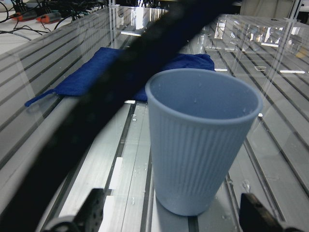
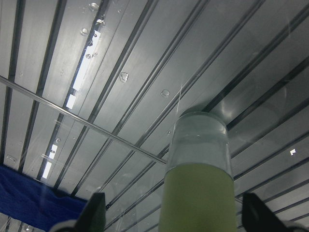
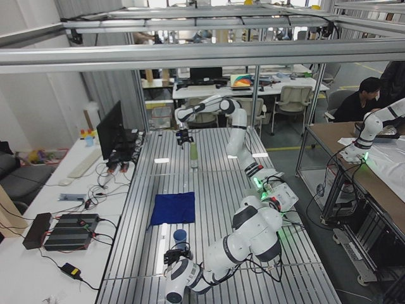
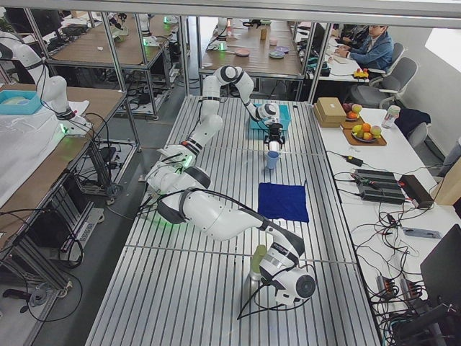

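Note:
A blue ribbed cup (image 1: 195, 150) stands upright on the slatted metal table; my left gripper is open low around it, its fingers at either side. In the right wrist view a green bottle (image 2: 197, 198) with a clear end stands below my right gripper, which is open, fingers apart on either side of the bottle's image; whether it touches is not clear. A dark blue cloth (image 4: 283, 202) lies flat between cup and bottle.
A light blue bin (image 4: 256, 122) is at the far end in the camera right view. A monitor (image 3: 111, 130) and black electronics (image 3: 71, 233) sit on the side desk. Much of the slatted table (image 3: 221, 196) is clear.

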